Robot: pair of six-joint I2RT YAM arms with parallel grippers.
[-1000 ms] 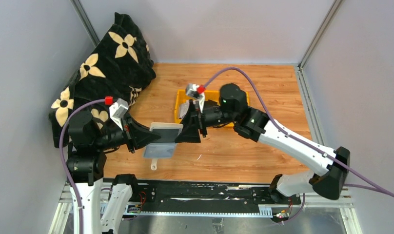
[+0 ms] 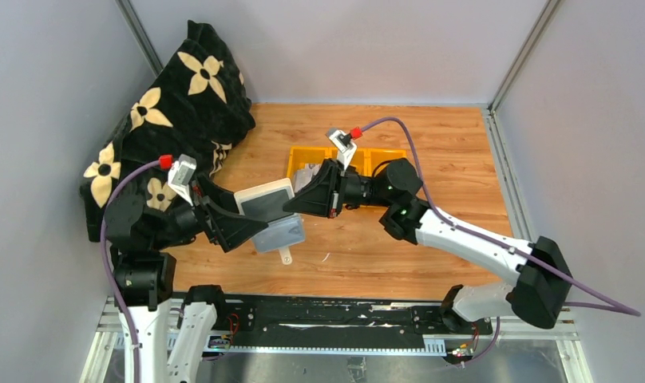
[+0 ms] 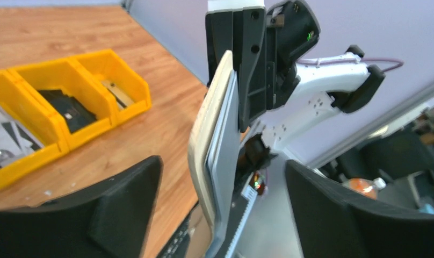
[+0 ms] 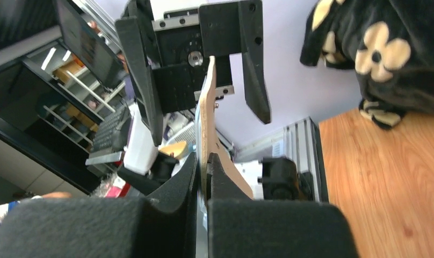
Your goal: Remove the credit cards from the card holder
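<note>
The card holder (image 2: 263, 203), beige-edged with grey-blue sleeves and a small tab hanging below, is held upright in mid-air over the table. My right gripper (image 2: 299, 203) is shut on it from the right; in the right wrist view it stands edge-on (image 4: 209, 123) between that gripper's fingers. My left gripper (image 2: 239, 223) is open at its left; in the left wrist view its blurred fingers stand apart on either side of the holder (image 3: 217, 156). I cannot tell whether cards are inside.
A yellow compartment bin (image 3: 129, 107) with dark and pale items sits at the back of the wooden table (image 2: 455, 159). A black flowered cloth (image 2: 168, 120) lies at the left. The table's right side is clear.
The holder has turned, its lower part swinging toward the right, and shows more beside my left gripper. The right arm has shifted slightly over the last second.
</note>
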